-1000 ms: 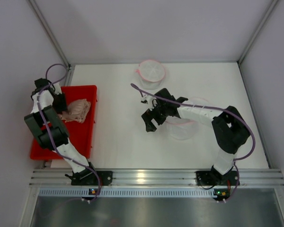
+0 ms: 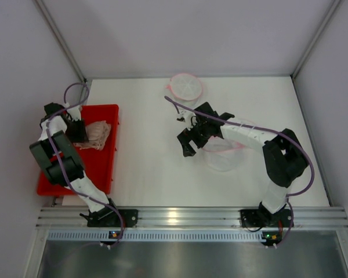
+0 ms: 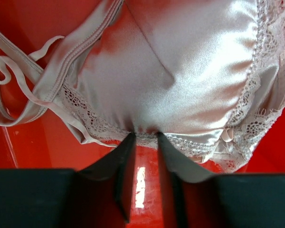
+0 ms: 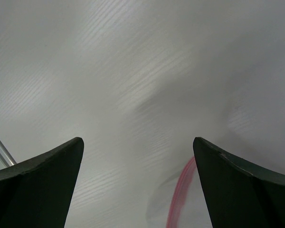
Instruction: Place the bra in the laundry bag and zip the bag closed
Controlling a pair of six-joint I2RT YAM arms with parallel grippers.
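Observation:
The pale satin bra with lace trim [image 3: 180, 71] lies in the red bin [image 2: 101, 179]. At its lace edge my left gripper points down. Its fingers are a narrow gap apart, with lace showing between the tips; no firm hold shows. Over the table my right gripper [image 2: 188, 149] is open with nothing between its fingers. Beneath and beside the right arm a white mesh laundry bag [image 2: 223, 161] lies flat. Its pink strip [image 4: 179, 194] shows near the right finger. The arm covers part of this bag.
Another white mesh bag with pink trim [image 2: 185, 88] lies at the back middle of the white table [image 2: 145, 156]. The table between the red bin and the right gripper is clear. Grey walls stand close on the left and right.
My left gripper has come slightly toward the front and over the bra's edge. The right gripper has shifted a little to the right and back. The bra has barely moved.

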